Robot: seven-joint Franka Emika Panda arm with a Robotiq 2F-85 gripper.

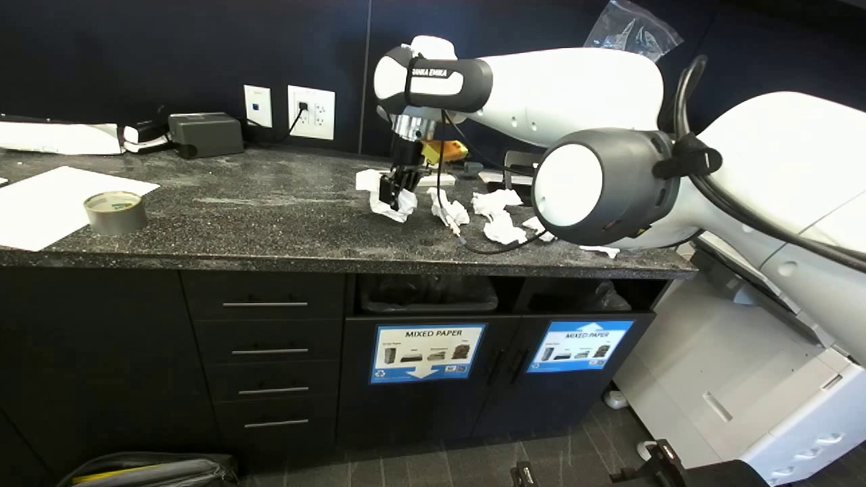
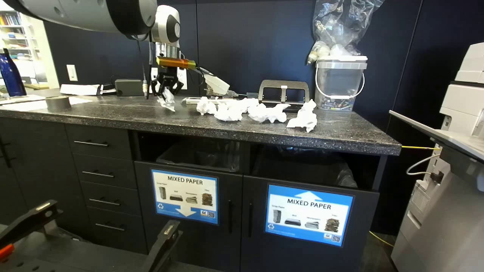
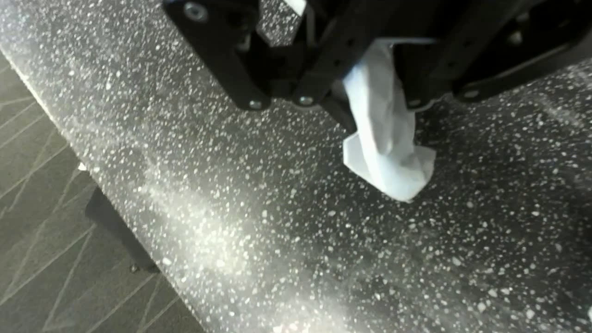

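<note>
My gripper (image 1: 395,188) is shut on a crumpled white paper (image 3: 388,130), whose lower end sticks out below the fingers in the wrist view. In exterior view 2 the held paper (image 2: 167,100) hangs close over the dark speckled countertop (image 1: 268,219); whether its lowest tip touches is hard to tell. Several other crumpled papers (image 2: 229,110) lie to the right along the counter, one of them (image 2: 304,117) nearest the right end. Part of that group is hidden behind the arm in exterior view 1.
Below the counter are open slots with lined bins (image 2: 204,154), above doors labelled mixed paper. A tape roll (image 1: 116,212) and flat white sheet (image 1: 49,203) lie at left. A hole punch (image 2: 284,90) and clear bucket (image 2: 340,84) stand at the back right. A cable dangles beside the gripper.
</note>
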